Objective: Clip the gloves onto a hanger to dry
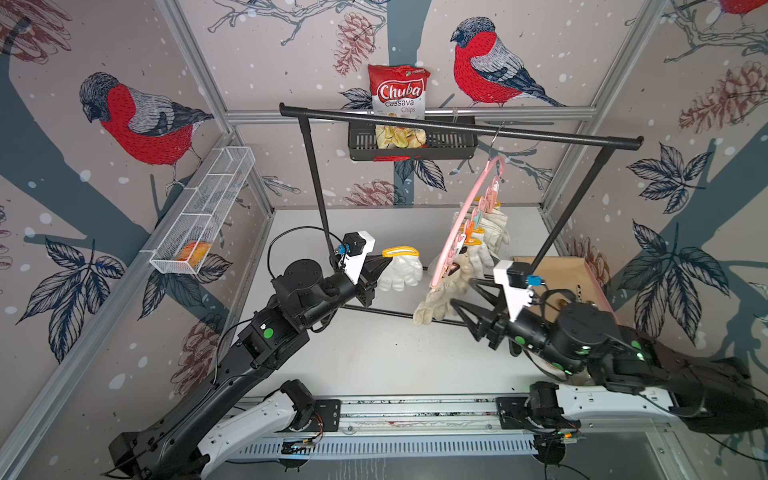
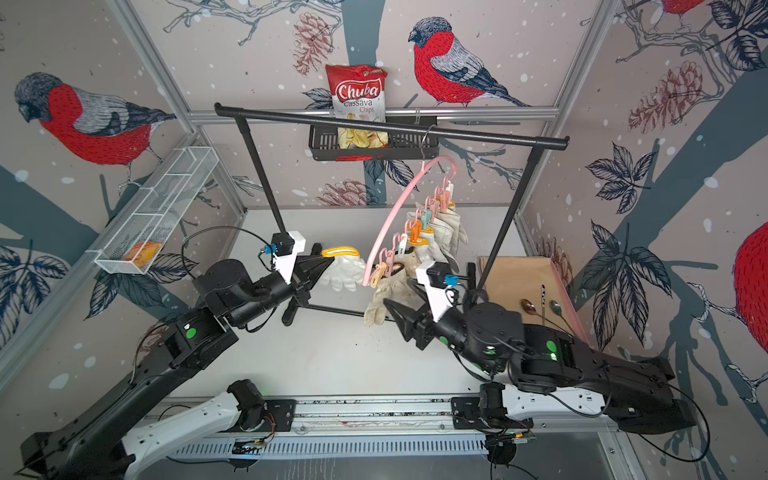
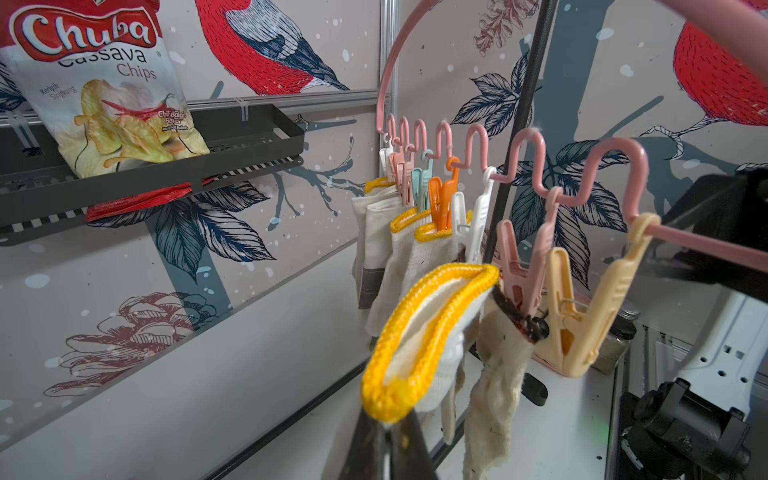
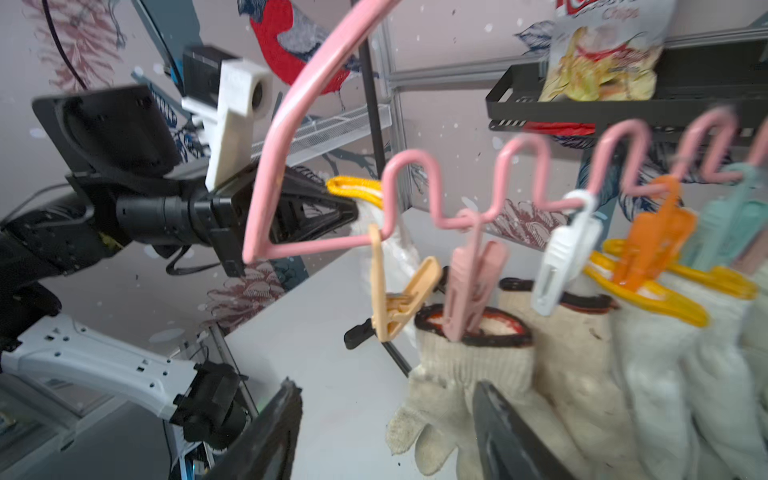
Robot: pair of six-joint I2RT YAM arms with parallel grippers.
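Note:
My left gripper (image 1: pixel 377 268) is shut on the yellow cuff of a white glove (image 1: pixel 402 273), held left of the pink hanger (image 2: pixel 397 207). The hanger hangs from the rack bar with several gloves clipped along it. Its nearest clip, cream (image 3: pixel 586 320), carries no glove; the pink clip (image 4: pixel 470 288) beside it holds a glove with a dark cuff (image 4: pixel 480 384). My right gripper (image 1: pixel 467 318) is open, below the hanger's near end and beside that dark-cuffed glove.
A shelf (image 1: pixel 453 146) with a chips bag is behind the rack bar (image 1: pixel 552 136). A wire basket (image 1: pixel 204 208) hangs at left. A tan tray (image 2: pixel 512 296) with utensils sits at right. The table's front is clear.

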